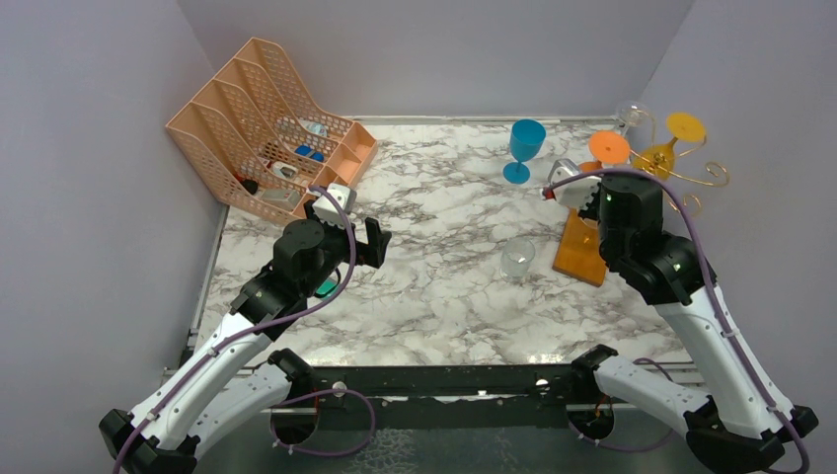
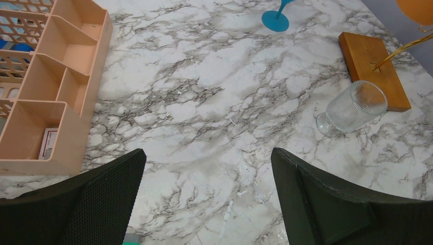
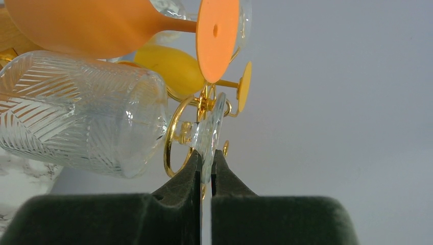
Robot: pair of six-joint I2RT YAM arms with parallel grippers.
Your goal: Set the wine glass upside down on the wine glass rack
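My right gripper is shut on the base of a clear patterned wine glass [image 3: 76,112], which lies sideways in the right wrist view, its stem at a gold loop of the rack [image 3: 170,148]. Orange [image 3: 92,25] and yellow [image 3: 168,69] glasses hang on the rack beside it, foot up in the top view. The rack's wooden base [image 1: 577,257] is partly hidden by the right arm. My left gripper is open over the table with nothing between its fingers.
A blue goblet [image 1: 525,138] stands at the back. Another clear glass [image 2: 357,104] stands near the wooden base. A peach organiser [image 1: 227,109] fills the back left. The centre of the table is clear.
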